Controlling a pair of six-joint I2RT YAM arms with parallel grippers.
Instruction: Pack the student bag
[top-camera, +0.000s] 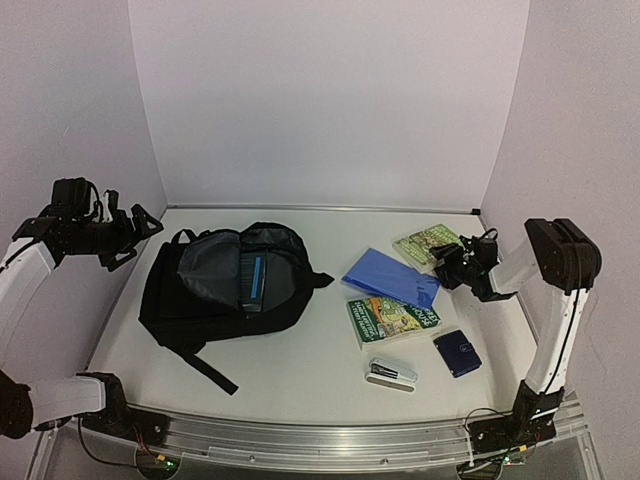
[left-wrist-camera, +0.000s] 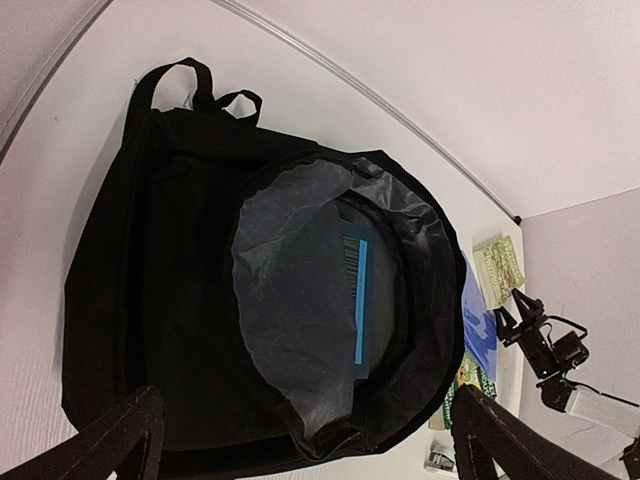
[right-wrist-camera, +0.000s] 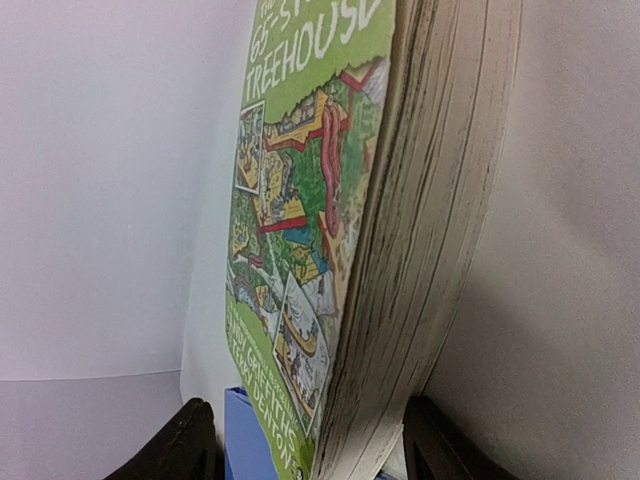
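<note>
The black bag (top-camera: 215, 285) lies open on the table, a dark blue item (top-camera: 252, 280) standing inside its main pocket. Across to the right are a green treehouse book (top-camera: 422, 243), a blue folder (top-camera: 390, 276), a second green book (top-camera: 395, 318), a dark notebook (top-camera: 457, 353) and a stapler (top-camera: 390, 374). My right gripper is open at the near end of the treehouse book (right-wrist-camera: 300, 220). Its fingers lie on either side of that book's corner, one close to the page edges. Left of the bag, my left gripper (top-camera: 143, 242) hangs open and empty.
The folder overlaps the second book's upper edge and lies close to the treehouse book. Bare table (top-camera: 310, 350) shows between the bag and these things. The right wall (top-camera: 570, 150) is close to my right arm.
</note>
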